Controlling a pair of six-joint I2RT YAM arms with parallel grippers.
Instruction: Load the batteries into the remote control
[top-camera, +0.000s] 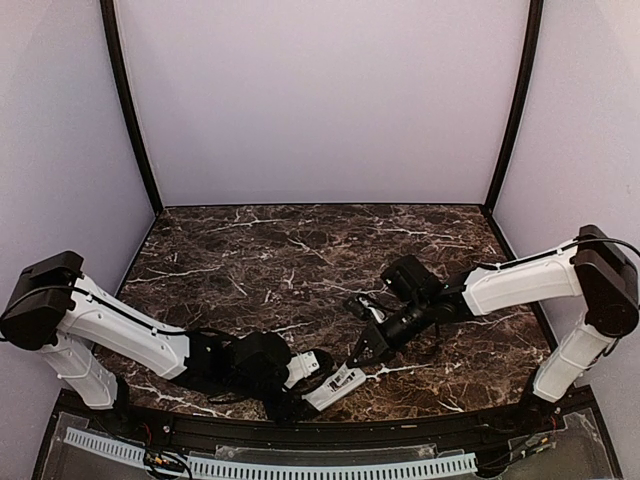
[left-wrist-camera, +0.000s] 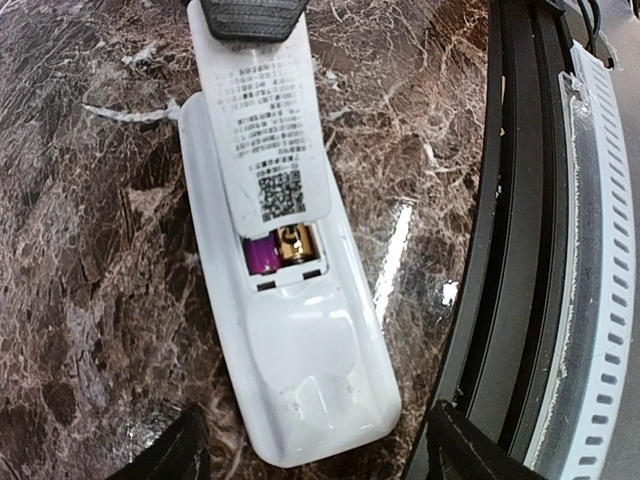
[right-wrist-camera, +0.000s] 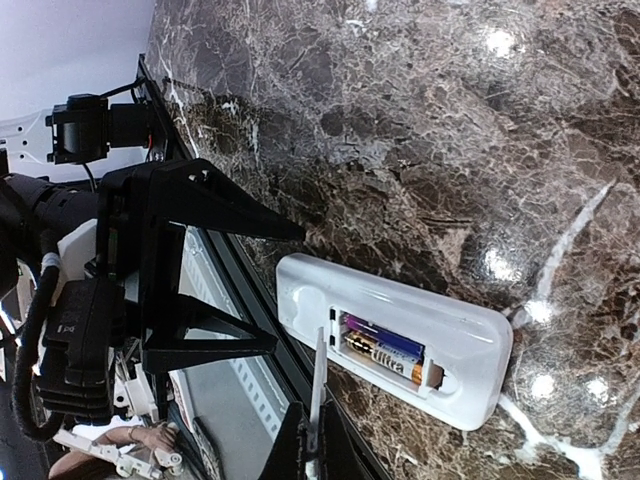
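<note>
The white remote control (left-wrist-camera: 315, 345) lies back-up on the marble table. In its open compartment sit a purple battery (right-wrist-camera: 385, 337) and a gold-and-black battery (right-wrist-camera: 383, 357), side by side. My right gripper is shut on the thin white battery cover (left-wrist-camera: 268, 130), which shows its printed face in the left wrist view and is nearly edge-on in the right one. The cover hangs above the compartment, tilted, hiding most of the batteries from the left wrist. My left gripper stands open, its fingers on either side of the remote's plain end, with gaps visible.
The table's front edge, with a dark rail (top-camera: 400, 432) and a perforated white strip (top-camera: 330, 470), runs close beside the remote. Behind both arms the marble table (top-camera: 320, 240) is bare.
</note>
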